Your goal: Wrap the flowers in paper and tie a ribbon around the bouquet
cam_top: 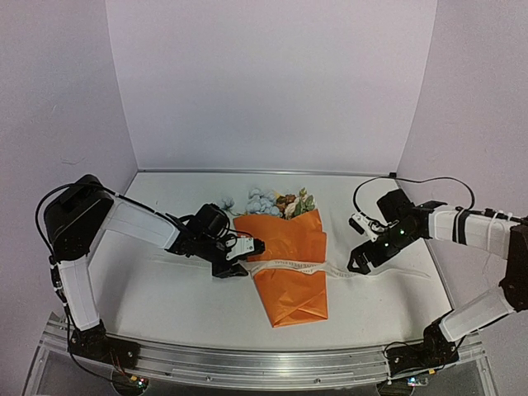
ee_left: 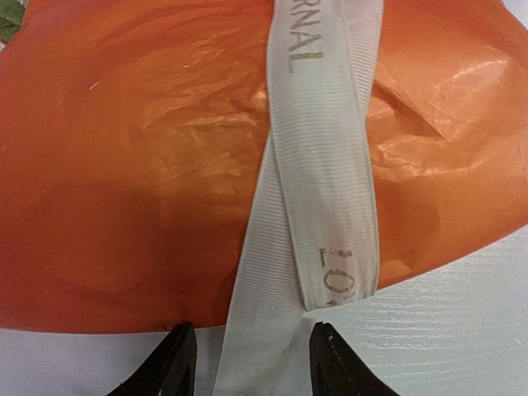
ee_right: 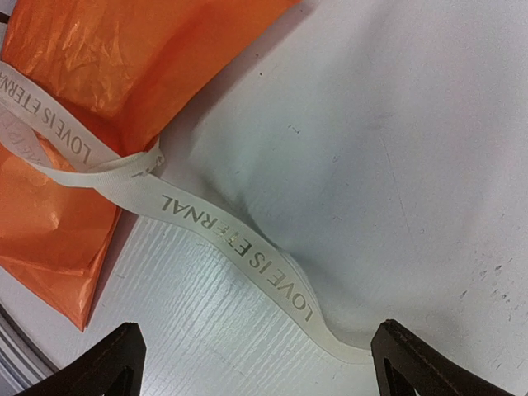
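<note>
Fake flowers [cam_top: 264, 202], blue and cream with green leaves, poke out of the far end of an orange wrapper [cam_top: 290, 301] lying flat. A white lettered ribbon [cam_top: 289, 265] crosses the wrapper and trails onto the table on both sides. At the wrapper's left edge, my left gripper is open; one ribbon strand [ee_left: 262, 346] runs between its fingers, which stand apart from it. A folded ribbon end [ee_left: 338, 272] lies just ahead. My right gripper stands wide open over the right-hand ribbon tail [ee_right: 247, 252], holding nothing. There the ribbon crosses itself near the wrapper's edge.
The white table [cam_top: 173, 305] is bare on both sides of the bouquet except for the ribbon tails. A metal rail [cam_top: 264, 359] runs along the front edge, and pale walls enclose the sides and back.
</note>
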